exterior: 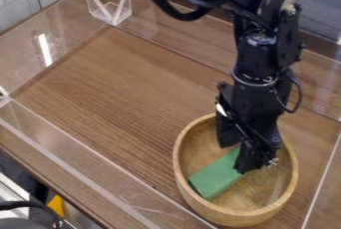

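A round yellow-tan bowl point(193, 183) sits on the wooden table at the lower right. A green block point(213, 179) lies inside it, its far end under the black gripper point(248, 139). The gripper is low over the bowl's back half. Its fingertips are dark and partly hidden, so whether they touch or hold the block I cannot tell.
The wooden table point(94, 94) is clear to the left of the bowl. A clear plastic holder point(104, 6) stands at the upper left. A ledge runs along the back.
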